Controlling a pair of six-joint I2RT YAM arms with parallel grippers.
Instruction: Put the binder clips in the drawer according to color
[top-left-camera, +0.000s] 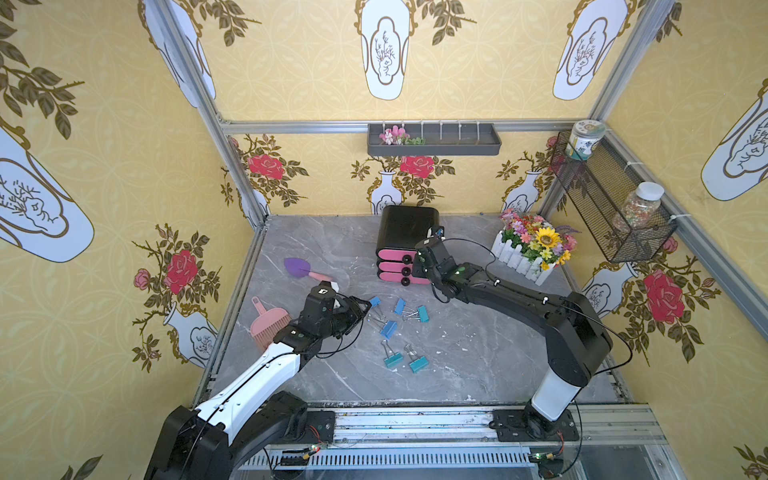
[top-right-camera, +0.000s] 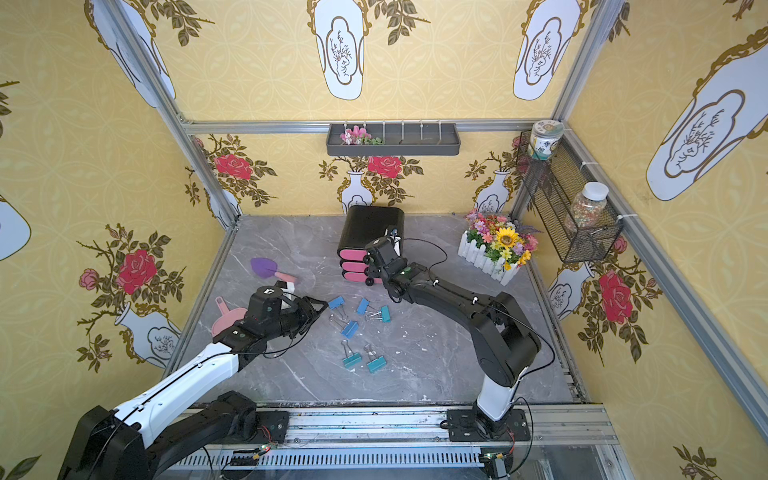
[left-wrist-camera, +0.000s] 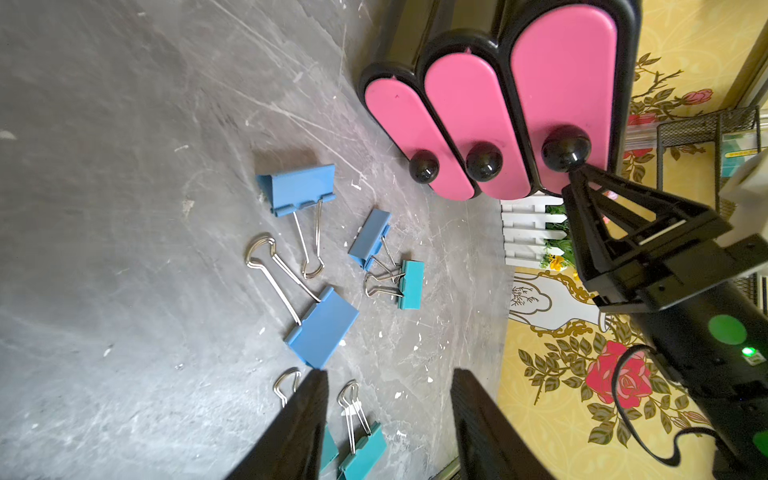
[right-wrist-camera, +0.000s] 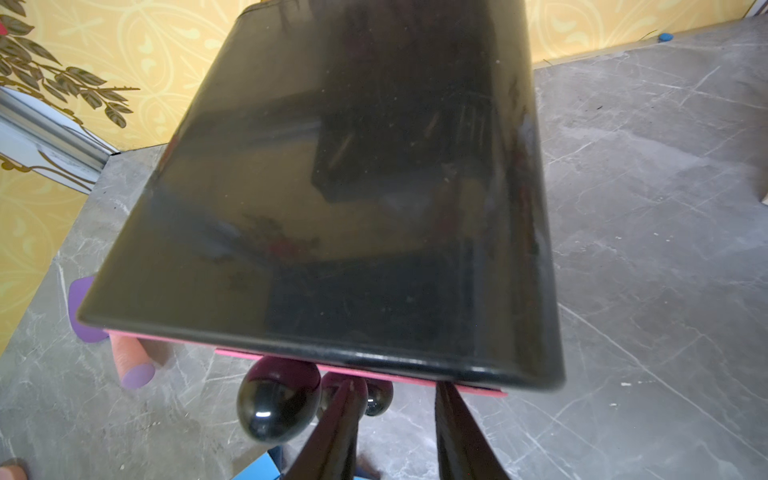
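The black box with three pink drawers (top-left-camera: 406, 228) stands at the back middle; in the left wrist view its drawers (left-wrist-camera: 560, 80) look shut. My right gripper is at the black knobs (right-wrist-camera: 276, 396), fingers apart below the box's front edge. My left gripper is open above the clips, nothing between its fingers. Blue binder clips (left-wrist-camera: 320, 324) and teal binder clips (left-wrist-camera: 410, 284) lie loose on the grey table in front of the box.
A purple trowel (top-left-camera: 296, 268) and pink dustpan (top-left-camera: 264, 324) lie at the left. A flower planter (top-left-camera: 520, 260) stands at the back right, below a wire basket (top-left-camera: 608, 208). The table's right front is clear beneath the right arm.
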